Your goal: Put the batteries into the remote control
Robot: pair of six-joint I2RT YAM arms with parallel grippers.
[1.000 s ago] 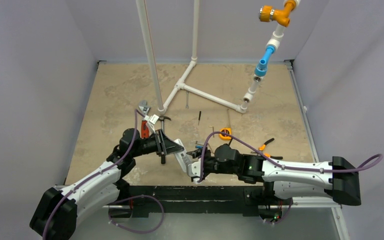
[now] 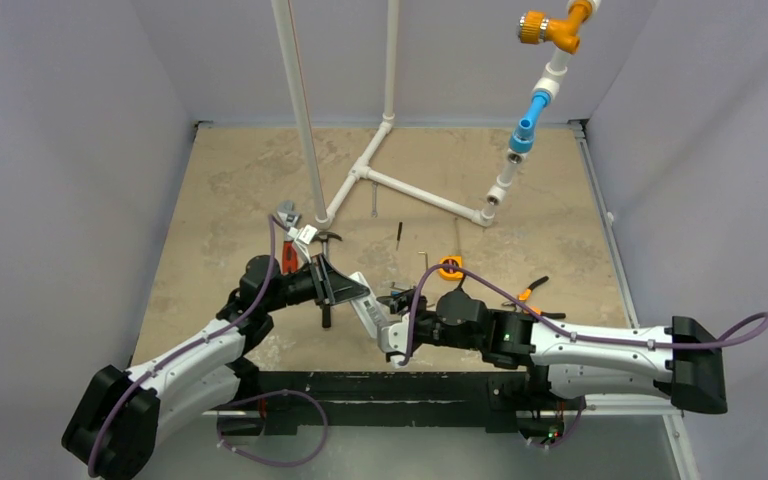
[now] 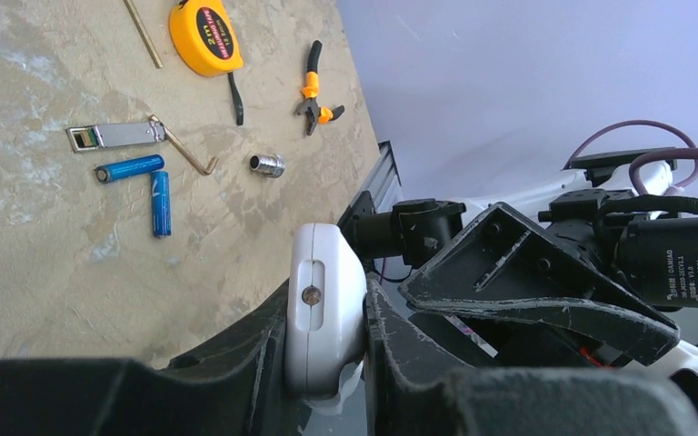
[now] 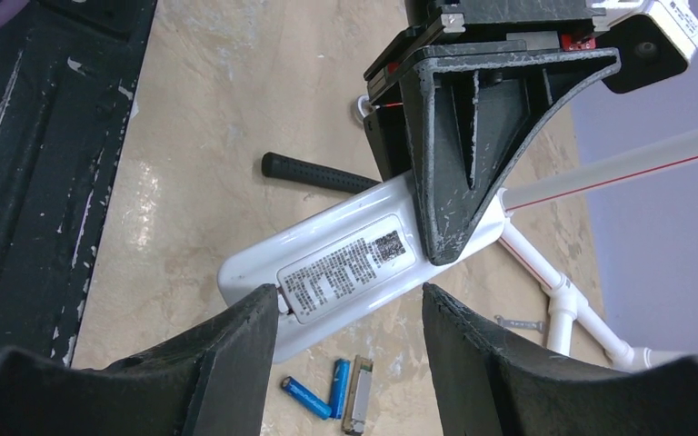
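My left gripper is shut on the white remote control (image 4: 327,272), holding it tilted above the table. In the right wrist view its labelled face shows, and one black left finger (image 4: 454,182) crosses the upper part. My right gripper stands open at the remote's lower end; whether its fingers touch the remote, I cannot tell. Two blue batteries lie on the table: one battery (image 3: 130,169) beside a metal module, the other battery (image 3: 161,204) just below it in the left wrist view.
Around the batteries lie the metal module (image 3: 118,135), a bent hex key (image 3: 186,148) and a socket (image 3: 267,165). Farther off are a yellow tape measure (image 3: 205,36), pliers (image 3: 313,91) and a hammer (image 2: 326,315). White pipes (image 2: 420,193) stand at the back.
My left gripper and the remote have shifted slightly to the right. The right arm has also moved a little to the right. The table items look the same.
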